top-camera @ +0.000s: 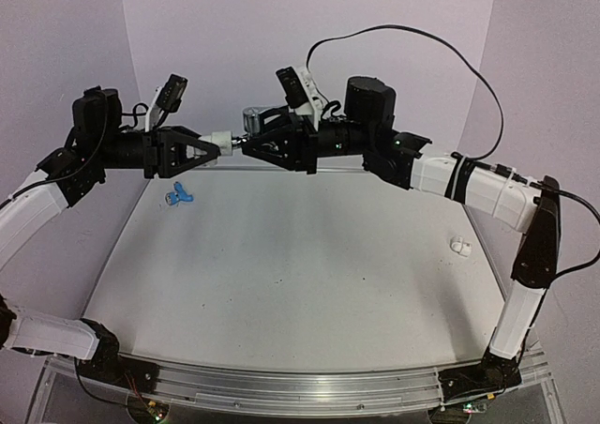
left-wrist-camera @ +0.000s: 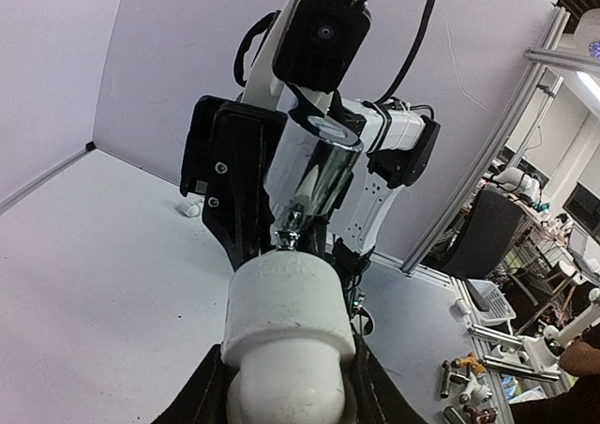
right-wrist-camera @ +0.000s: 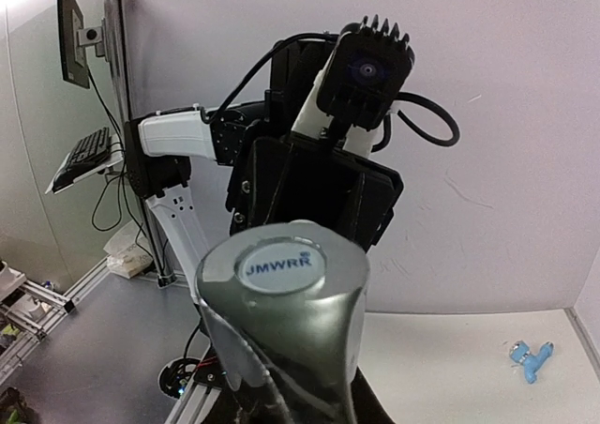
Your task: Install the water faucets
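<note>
Both grippers are raised above the back of the table, facing each other. A white pipe fitting (left-wrist-camera: 286, 302) is clamped between the black fingers of my left gripper (top-camera: 199, 150). Opposite it, my right gripper (top-camera: 258, 145) is shut on a chrome faucet (right-wrist-camera: 286, 297), whose labelled handle top faces the right wrist camera. In the left wrist view the faucet's threaded end (left-wrist-camera: 287, 240) meets the fitting's open mouth. How deep the thread sits inside cannot be seen. The faucet's lower body is hidden by its handle in the right wrist view.
A blue fitting (top-camera: 179, 194) lies at the table's back left, and a white fitting (top-camera: 460, 246) near its right edge. Between them the white tabletop (top-camera: 300, 274) is bare. Several metal parts (left-wrist-camera: 469, 386) lie off to the side in the left wrist view.
</note>
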